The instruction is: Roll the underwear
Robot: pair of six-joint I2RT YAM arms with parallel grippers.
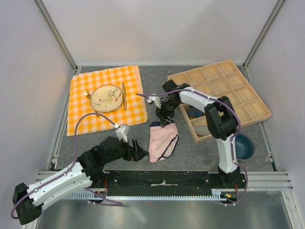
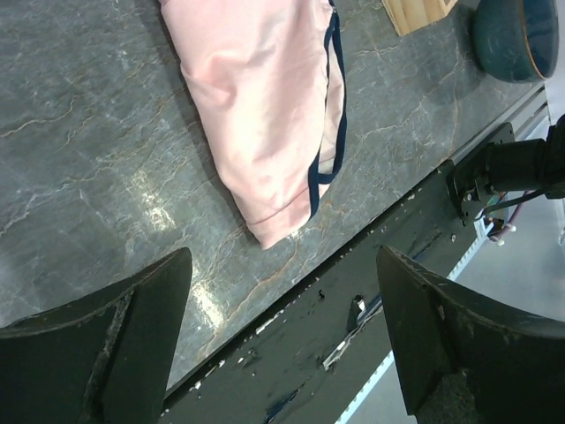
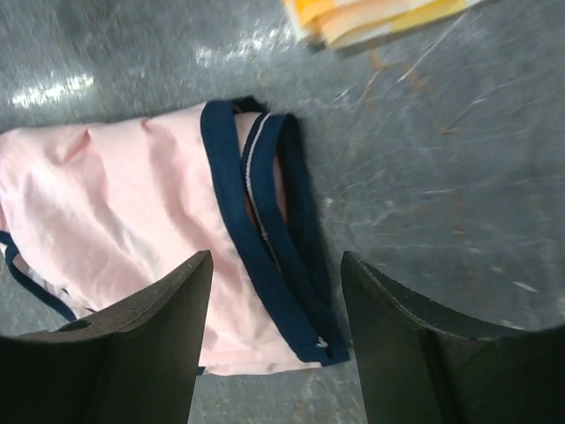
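The pink underwear point(image 1: 161, 143) with navy trim lies folded over on the grey table, its navy waistband point(image 3: 275, 238) along one end. My left gripper point(image 1: 137, 150) stands open just left of its lower end; in the left wrist view the cloth point(image 2: 256, 124) lies beyond the empty fingers. My right gripper point(image 1: 164, 117) is open above the waistband end, with nothing held, and hides part of that end in the top view.
An orange checked cloth point(image 1: 78, 114) with plate, fork and knife is at upper left. A wooden compartment box point(image 1: 248, 95) is at right, a blue bowl point(image 1: 244, 148) beside it. Bare table surrounds the underwear's lower side.
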